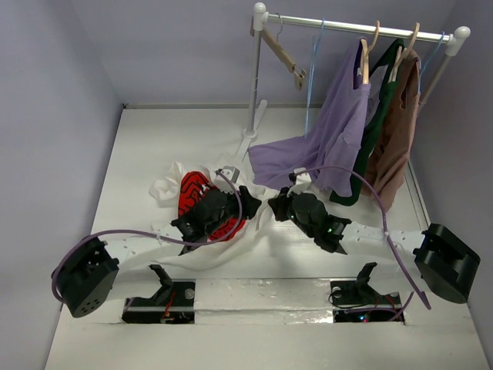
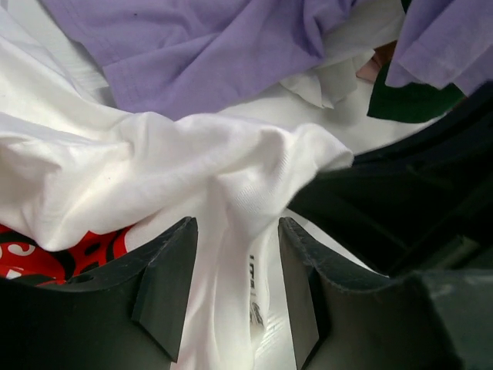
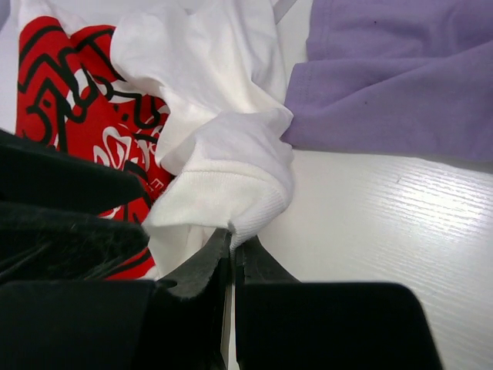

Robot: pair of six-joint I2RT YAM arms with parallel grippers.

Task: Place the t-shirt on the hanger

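A white t shirt with a red and black print lies bunched on the table, its white cloth raised between the grippers. My left gripper stands open above it; in the left wrist view its fingertips are apart, with white fabric beyond them. My right gripper is shut on a folded edge of the shirt, seen in the right wrist view. A bare wooden hanger hangs at the left end of the rail.
The rack's rail carries purple, green and brown garments on the right; the purple one trails onto the table behind the grippers. Blue hangers hang empty. The table is bare at back left.
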